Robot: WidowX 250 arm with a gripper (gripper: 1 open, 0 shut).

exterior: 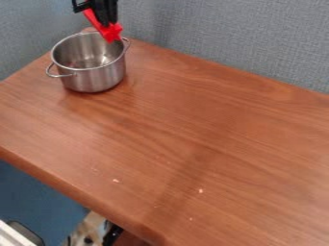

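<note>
A steel pot (90,77) with two side handles stands on the wooden table at the upper left. Over it hangs a red object (108,30), held at the black gripper (100,15) at the top edge of the view. The fingers are largely hidden by the red object and the frame's edge.
The wooden table (213,144) is bare to the right and in front of the pot. A grey padded wall (244,38) runs behind it. Blue floor (33,197) shows beyond the near left edge, with some equipment at the bottom left.
</note>
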